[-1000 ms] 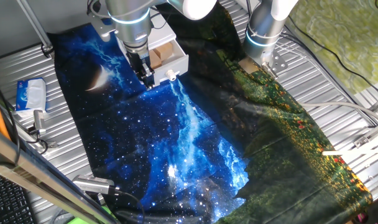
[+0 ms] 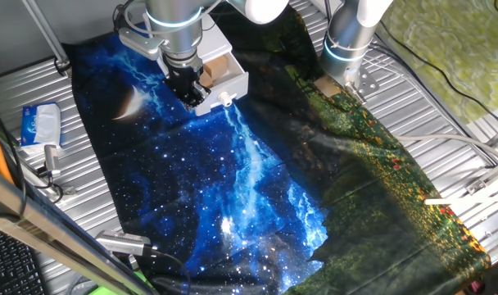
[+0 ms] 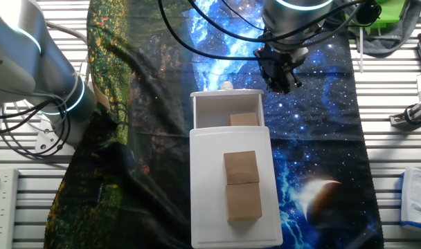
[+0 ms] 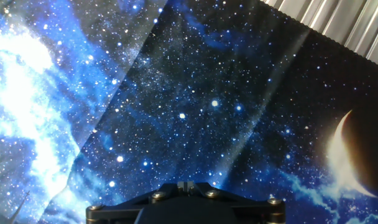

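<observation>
A white box stands on the printed cloth with its drawer pulled out; the round knob is on the drawer's front. Inside the drawer lies a brown block, partly hidden by the box top. Two more brown blocks, one touching the other, rest on the lid. My gripper hangs beside the drawer front, apart from the knob. In the wrist view the gripper is shut, its fingertips together and nothing visible between them; only starry cloth shows beyond.
My arm is mounted at the table's side. A blue-and-white packet lies on the slatted metal surface. Black cables loop near my arm. The cloth in front of the drawer is clear.
Over the past second my gripper has turned about its axis and shifted slightly beside the drawer front. The last second shows little difference apart from my moving arm and gripper. Drawer and blocks look unmoved.
</observation>
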